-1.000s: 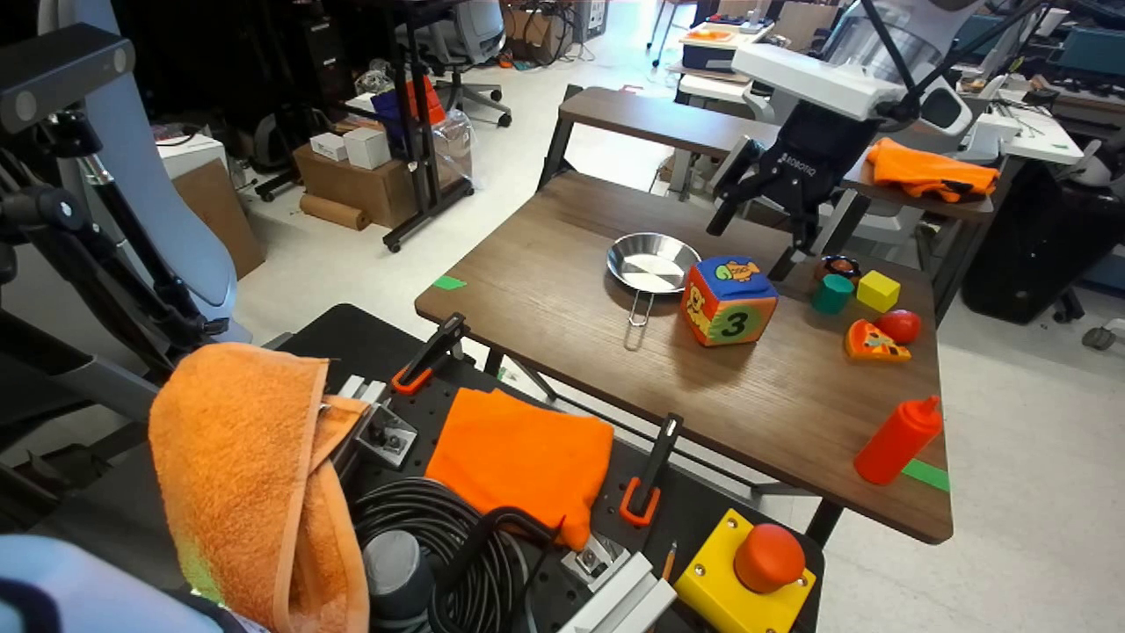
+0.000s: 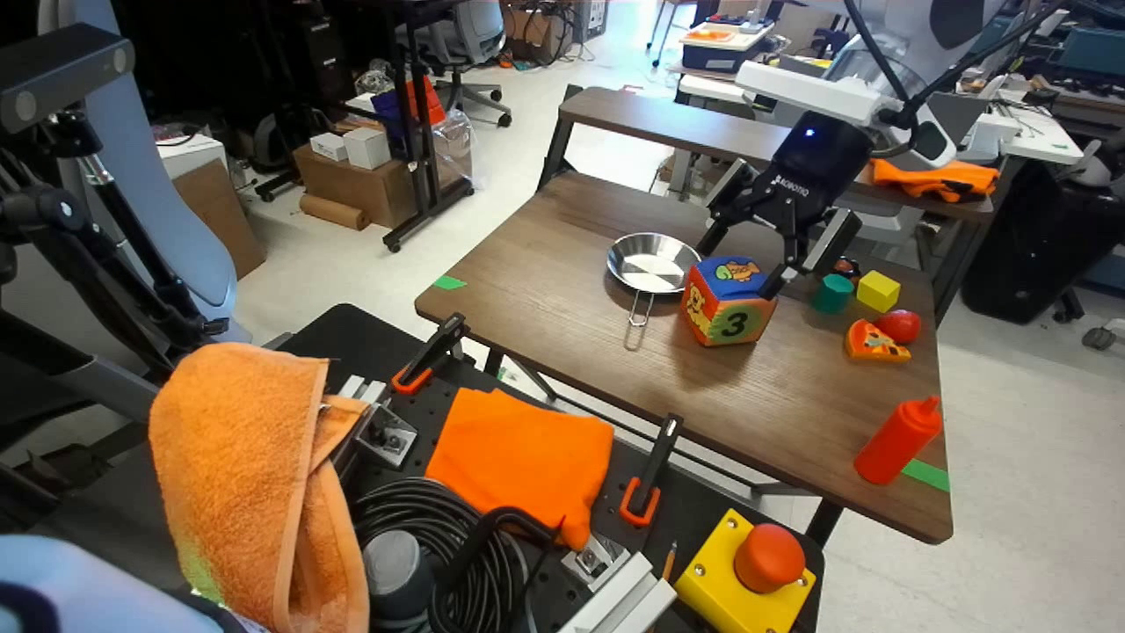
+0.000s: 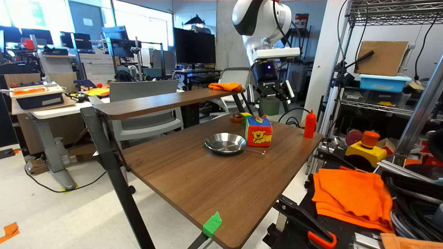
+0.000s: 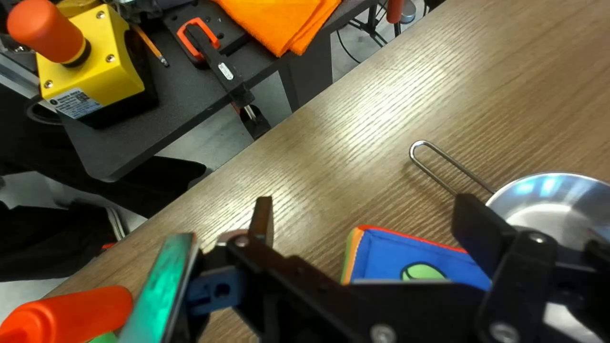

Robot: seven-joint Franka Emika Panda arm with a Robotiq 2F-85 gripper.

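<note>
My gripper (image 2: 743,263) is open over the soft picture cube (image 2: 729,302), its fingers spread wide with nothing held. In the wrist view the blue top of the cube (image 4: 400,258) shows partly between the fingers, the rest hidden behind the gripper's dark linkage. The cube rests on the brown table (image 3: 182,174), its "3" face visible in exterior view 1 and a yellow bear face in exterior view 2. Right beside it lies a shiny metal pan (image 3: 225,143), its wire handle pointing towards the table's front edge.
A red squeeze bottle (image 2: 897,440) stands near the right front corner. A green cylinder (image 2: 833,294), a yellow block (image 2: 877,290), a red toy (image 2: 899,325) and a toy pizza slice (image 2: 875,342) cluster to the cube's right. The table's left part is bare.
The gripper has come down slightly and turned, its fingers now lying closer to the cube's top. The cube, pan and other table objects have not moved.
</note>
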